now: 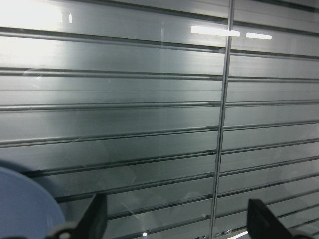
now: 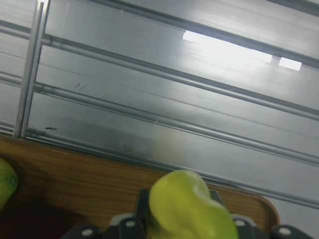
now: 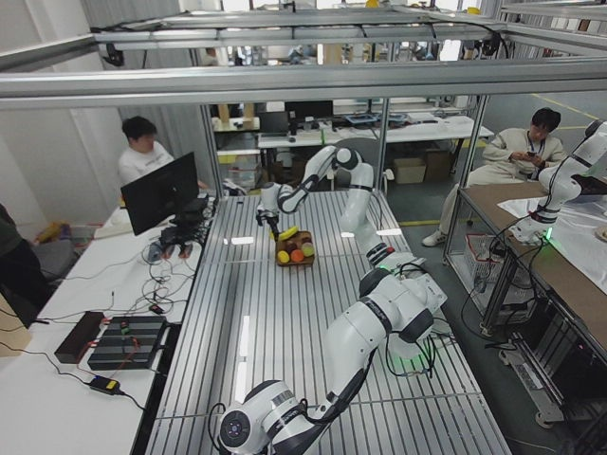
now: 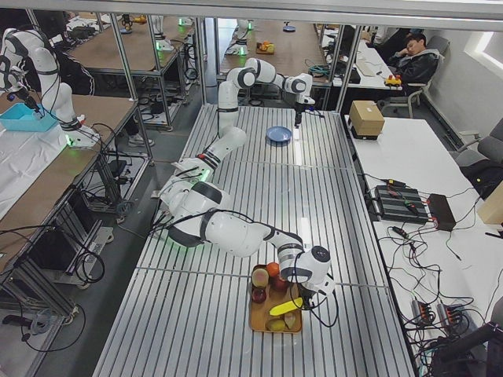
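A wooden tray (image 4: 260,320) of assorted fruit sits on the slatted metal table. In the right wrist view my right gripper grips a yellow-green fruit (image 2: 184,199), likely the banana (image 4: 286,306), at the tray's edge (image 2: 89,174); another green-yellow fruit (image 2: 6,181) lies at the left. At the other end of the table is a blue plate (image 4: 278,133), also partly visible in the left wrist view. My left gripper hangs beside it with open fingers, nothing between them.
The slatted table (image 4: 236,345) is mostly clear between the plate and the tray. Side desks with cables, boxes and a monitor (image 3: 163,190) line one side; a second robot bench (image 3: 503,204) stands on the other.
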